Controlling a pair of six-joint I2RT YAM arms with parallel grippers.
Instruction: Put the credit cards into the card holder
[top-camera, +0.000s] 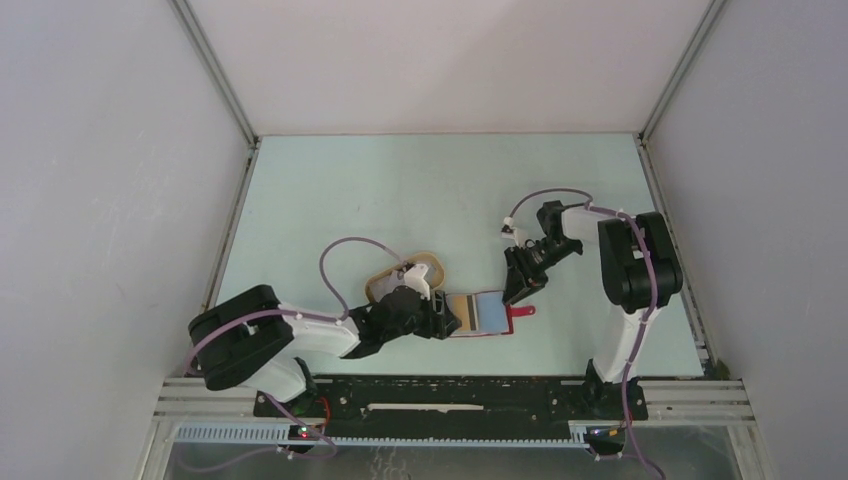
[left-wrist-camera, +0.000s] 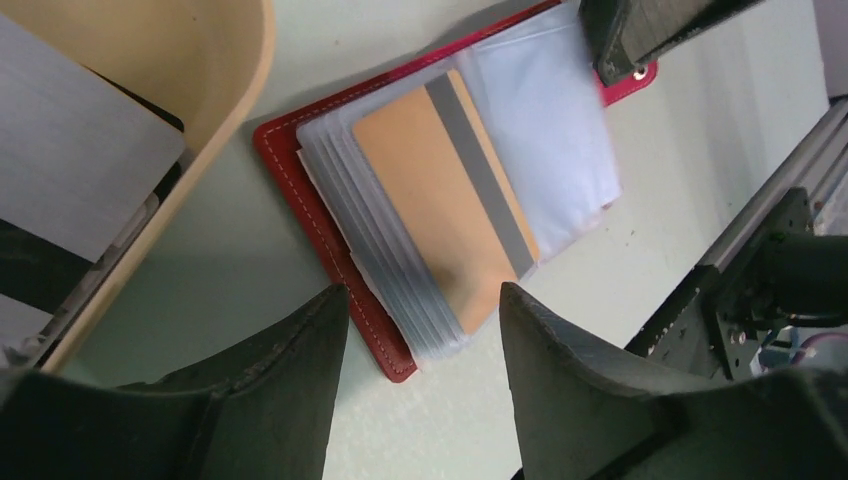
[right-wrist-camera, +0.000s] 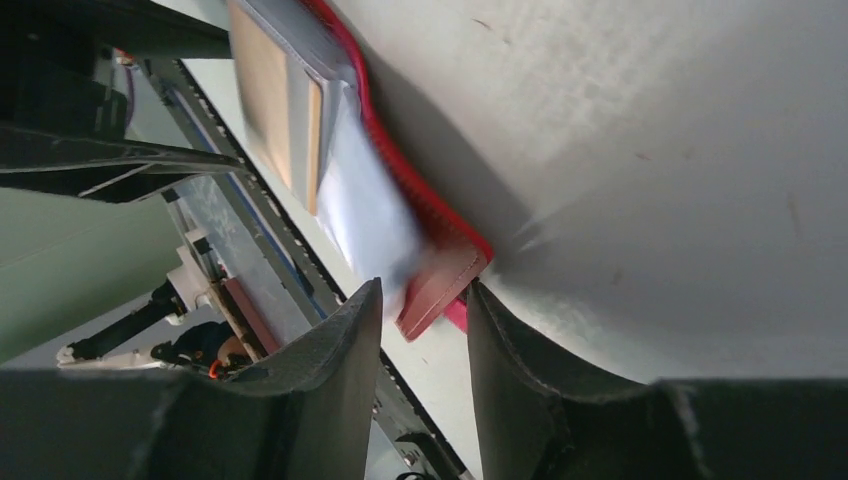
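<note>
The red card holder (top-camera: 510, 325) lies flat at the front centre of the table, its strap to the right, with a tan striped card (left-wrist-camera: 440, 200) and pale sleeves inside. My left gripper is part open over the holder's left end, nothing visibly held. My right gripper has its fingertips at the holder's right end, by the red flap (right-wrist-camera: 445, 270), part open; whether it grips the flap is unclear. In the left wrist view, a tan tray (left-wrist-camera: 225, 90) holds grey cards (left-wrist-camera: 80, 140).
The tray sits behind and left of the holder, partly under my left arm. The table's front rail (top-camera: 470, 390) runs close in front. The back of the table (top-camera: 430, 180) is clear.
</note>
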